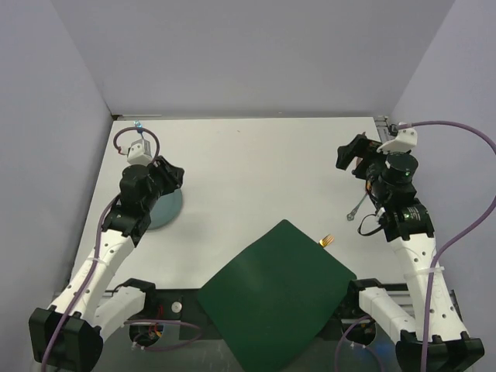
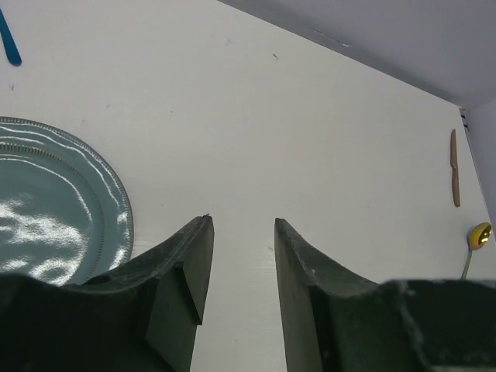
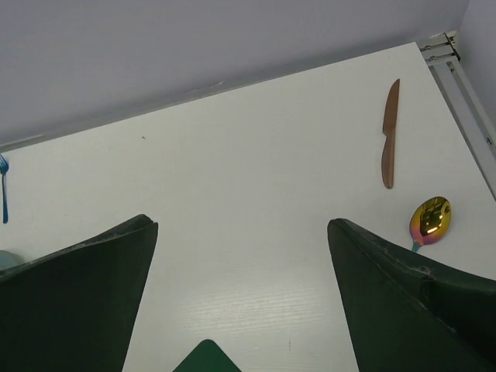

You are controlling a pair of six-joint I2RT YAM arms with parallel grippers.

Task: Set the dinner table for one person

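My left gripper is open, above the table beside a teal plate [image 2: 46,217], which is partly hidden by the arm in the top view. My right gripper hangs open over the right side. A blue fork [image 3: 4,190] lies at the far left. A brown knife [image 3: 390,132] and a rainbow-coloured spoon [image 3: 430,221] lie at the right. A gold fork [image 1: 326,241] lies beside a dark green mat [image 1: 275,294], which is skewed over the front edge.
The white table [image 1: 240,163] has a clear middle and back. Grey walls enclose the back and both sides.
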